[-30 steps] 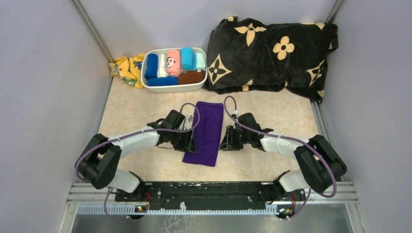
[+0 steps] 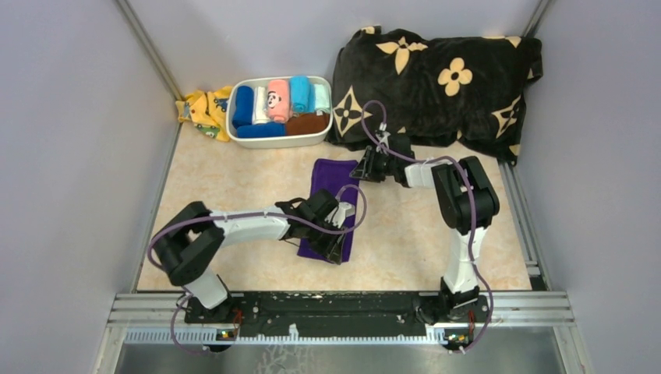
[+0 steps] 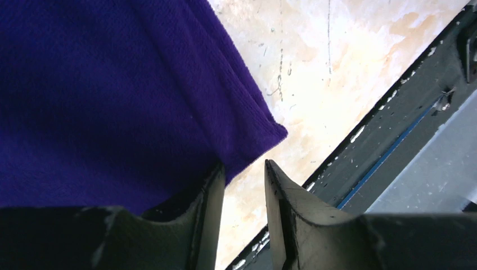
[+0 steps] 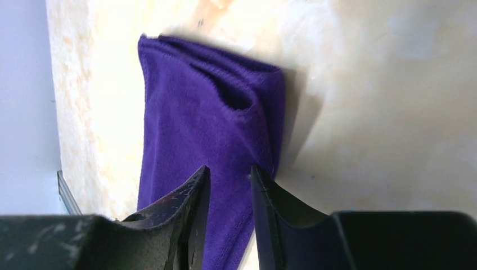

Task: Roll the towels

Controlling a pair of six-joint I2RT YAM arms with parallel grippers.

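The purple towel (image 2: 331,171) lies flat and long on the tabletop, with a folded edge. My left gripper (image 2: 334,255) is down at its near right corner; in the left wrist view the towel (image 3: 112,101) reaches up to the left fingertip, and whether cloth is held between the fingers is hard to see. My right gripper (image 2: 364,170) is at the far right corner. In the right wrist view it stands part open over the towel (image 4: 180,124), fingertips at a raised fold along the edge.
A white bin (image 2: 281,140) of rolled towels stands at the back left beside a yellow cloth (image 2: 204,117). A black patterned blanket (image 2: 436,93) fills the back right. Bare table lies on both sides of the towel.
My right gripper has moved up along the towel to its far corner. My left gripper has moved right and toward the near edge. The towel has shifted slightly.
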